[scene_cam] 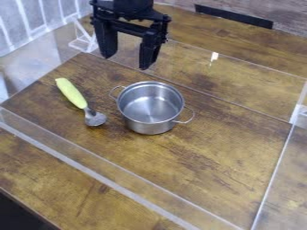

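Note:
My black gripper (128, 50) hangs at the top centre of the camera view, open, with two fingers pointing down above and behind a steel pot (151, 108) with two side handles. Nothing shows between the fingers. Left of the pot lies a spoon (95, 118) with a yellow-green handle (70, 92), its bowl toward the pot.
The wooden table (192, 175) is clear to the right and in front. Clear transparent panels border it on the left and right. A small white mark sits behind the pot at the right.

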